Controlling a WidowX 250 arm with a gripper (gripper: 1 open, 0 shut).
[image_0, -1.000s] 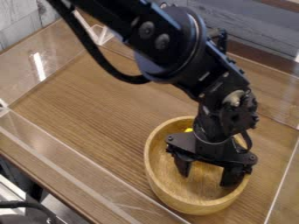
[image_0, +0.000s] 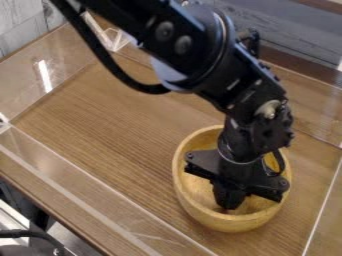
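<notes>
A yellow oval bowl (image_0: 199, 203) sits on the wooden table at the lower right. My black gripper (image_0: 233, 190) reaches down from the top into the bowl, its lower part covering much of the bowl's inside. The fingertips are dark and crowded together low in the bowl; whether anything lies between them cannot be made out.
The wooden table (image_0: 94, 130) is clear to the left of the bowl. A clear plastic edge runs along the table's left side, with cables at the lower left. A grey wall or ledge stands at the back right.
The gripper has moved slightly down and left within the bowl, and its fingers look closer together than a second ago. The yellow thing glimpsed behind them earlier is no longer visible.
</notes>
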